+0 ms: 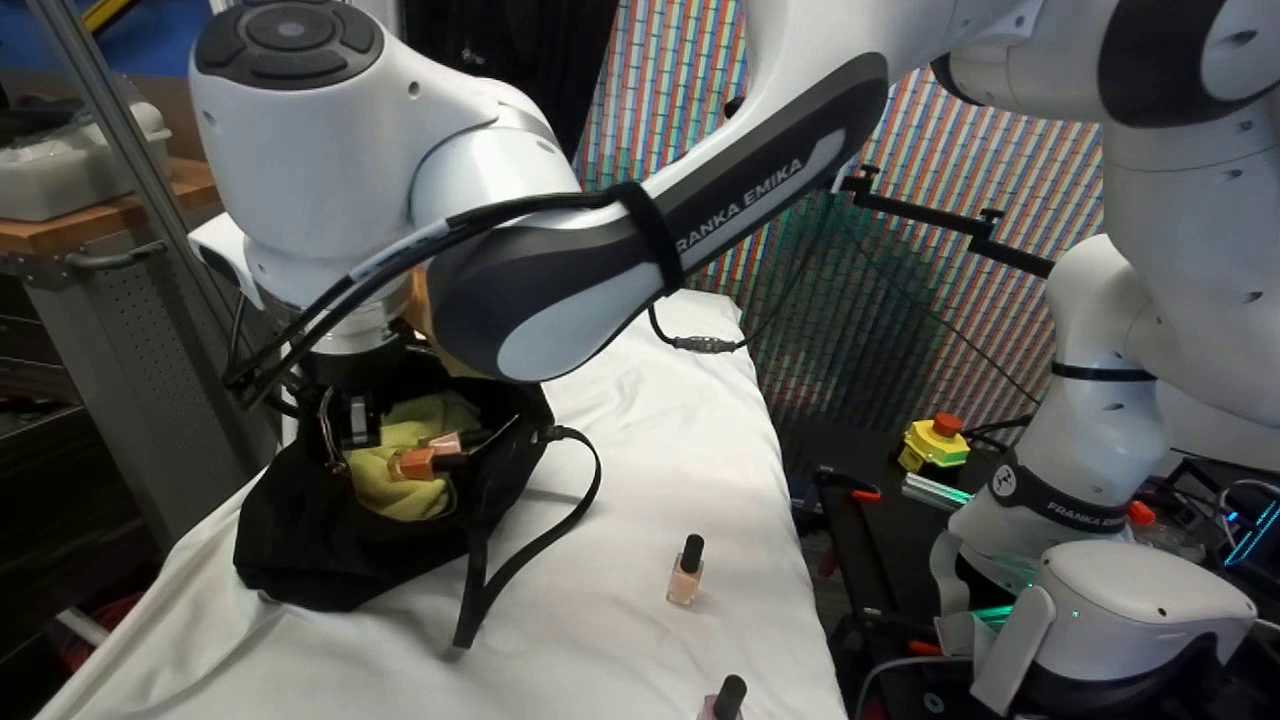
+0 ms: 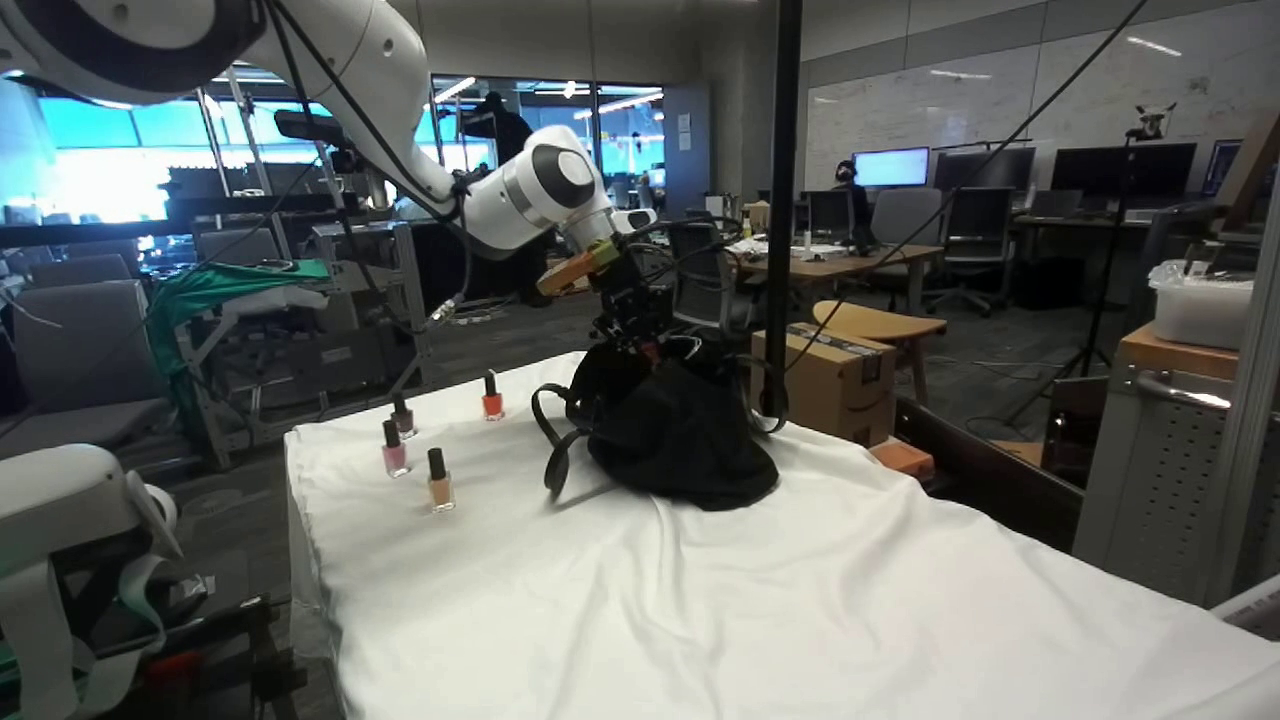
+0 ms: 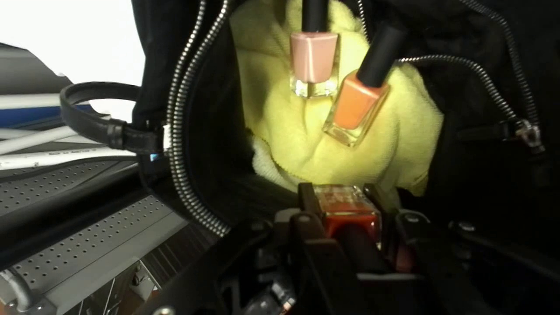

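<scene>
Between the fingers of my gripper is a red nail polish bottle (image 3: 354,215), held with its clear base pointing away from me. The gripper is over the open mouth of a black bag (image 1: 324,540). Inside the bag lies a yellow cloth (image 3: 294,141), and on it rest a pink bottle (image 3: 313,60) and an orange bottle (image 3: 357,105), both with black caps. In exterior view 2 the bag (image 2: 684,444) hides the bottles inside it.
Several bottles stand upright on the white table, among them a peach one (image 2: 440,482), a pink one (image 2: 395,451) and a red-orange one (image 2: 492,398). A strap (image 1: 546,546) trails from the bag. The cloth-covered table (image 2: 840,576) has free room in front of the bag.
</scene>
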